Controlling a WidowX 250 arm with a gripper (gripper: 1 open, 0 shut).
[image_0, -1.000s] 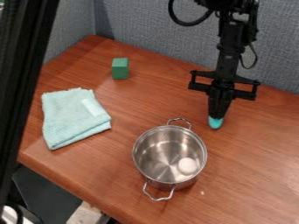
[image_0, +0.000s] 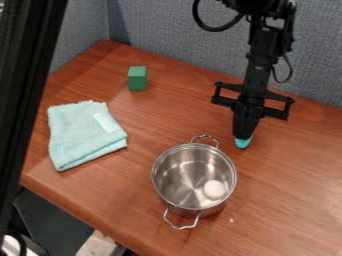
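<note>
My black gripper (image_0: 243, 132) hangs low over the table right of centre, its tip down at a small teal object (image_0: 242, 142) just behind and right of a steel pot; whether the fingers grip it I cannot tell. The pot (image_0: 181, 180) has two wire handles and holds a white round item (image_0: 214, 189).
A folded pale blue cloth (image_0: 83, 135) lies on the left, a green block (image_0: 138, 78) at the back left. The wooden table (image_0: 167, 115) is clear at the far right. A grey padded wall (image_0: 174, 40) stands behind; a dark frame edges the left.
My gripper has shifted very slightly to the left; little else differs.
</note>
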